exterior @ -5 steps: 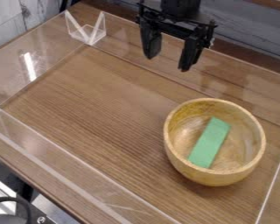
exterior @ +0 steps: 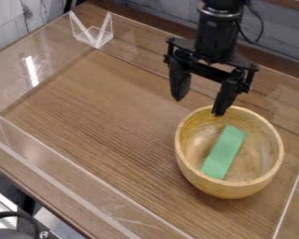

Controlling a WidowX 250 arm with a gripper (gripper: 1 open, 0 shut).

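My gripper (exterior: 201, 93) hangs over the upper right of the wooden table, open, its two black fingers spread apart with nothing seen between them. Just below and in front of it is a round tan bowl (exterior: 257, 176), with a green rectangular block (exterior: 222, 153) lying inside it at a slant.
A clear, angular object (exterior: 92, 34), perhaps a small wire or plastic holder, stands at the back left near the table's edge. The middle and left of the wooden table (exterior: 90, 121) are otherwise bare.
My gripper has moved forward and down in the view, closer to the bowl. The bowl and the green block look unmoved.
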